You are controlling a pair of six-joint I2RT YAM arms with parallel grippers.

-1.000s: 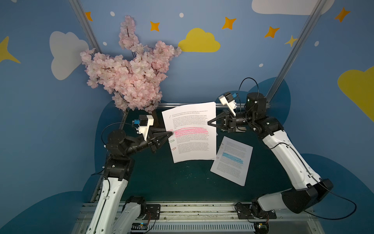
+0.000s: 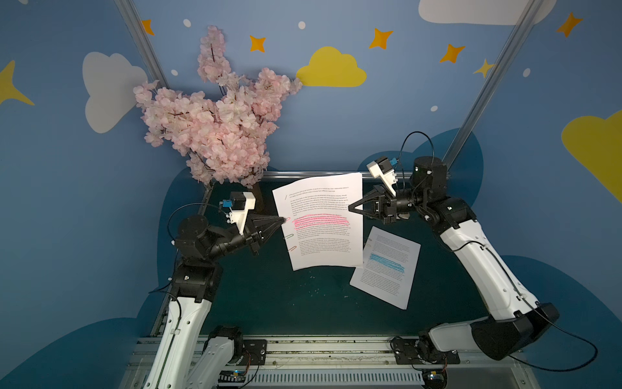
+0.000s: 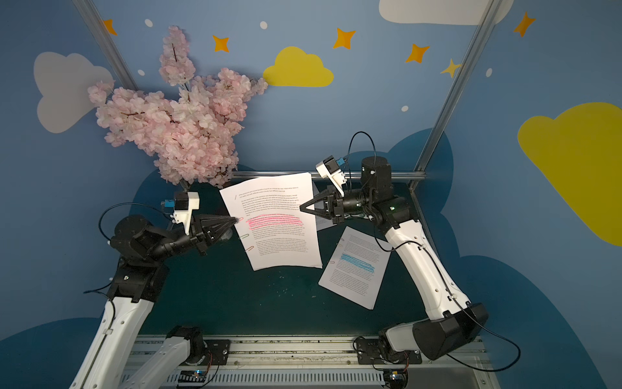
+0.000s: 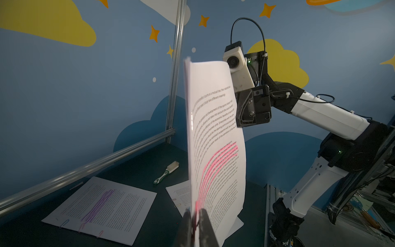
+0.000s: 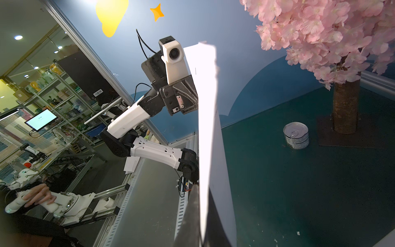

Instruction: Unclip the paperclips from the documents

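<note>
A document with pink highlighting [image 2: 324, 246] is held up off the table, its pages slightly bowed. My right gripper [image 2: 350, 208] is shut on its right edge. My left gripper [image 2: 283, 220] is at the left edge, shut on the pink paperclip [image 4: 197, 204], whose end shows at the fingertips. Below it on the same edge sit a dark greenish paperclip [image 2: 289, 236] and a red paperclip [image 2: 292, 248]. A blue-highlighted document [image 2: 387, 282] lies on the table at right. A purple-highlighted document [image 4: 102, 210] with several clips along one edge shows in the left wrist view.
A brush [image 4: 166, 171] lies on the table behind the held pages. A round can [image 5: 296, 135] stands near the blossom tree's trunk [image 5: 345, 107]. The front of the dark green table [image 2: 278, 304] is clear apart from small white specks.
The held document and my right gripper have shifted slightly right and toward the front. My left gripper has drawn a little to the left, so its tips sit nearer the page's outer edge.
</note>
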